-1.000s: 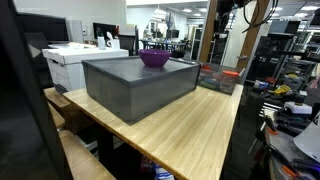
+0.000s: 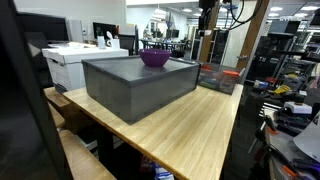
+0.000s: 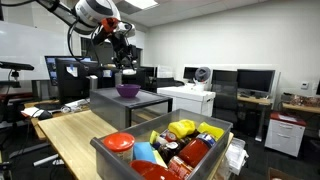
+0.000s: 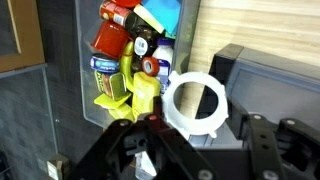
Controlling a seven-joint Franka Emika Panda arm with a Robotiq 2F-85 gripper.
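Observation:
My gripper is shut on a white ring-shaped object (image 4: 173, 112), which looks like a roll of tape; the bin's edge and the box show through its hole. In exterior view 2 the gripper (image 3: 126, 60) is high in the air, with a small white shape under it. A purple bowl (image 3: 128, 90) rests upright on top of a grey box (image 2: 140, 92), and the gripper appears above it in that view. From exterior view 1 the same bowl (image 2: 155, 58) stands left of the gripper (image 2: 208, 30) and lower.
A grey bin (image 3: 133, 168) holds several bottles, cans, a red-lidded jar (image 3: 119, 142) and yellow items (image 3: 182, 128). Bare wooden tabletop (image 2: 170, 137) lies in front of the box. Behind stands a white cabinet (image 2: 68, 72).
In exterior view 1 the arm's end has shifted slightly to the left, staying high. The bowl and the grey box have not moved.

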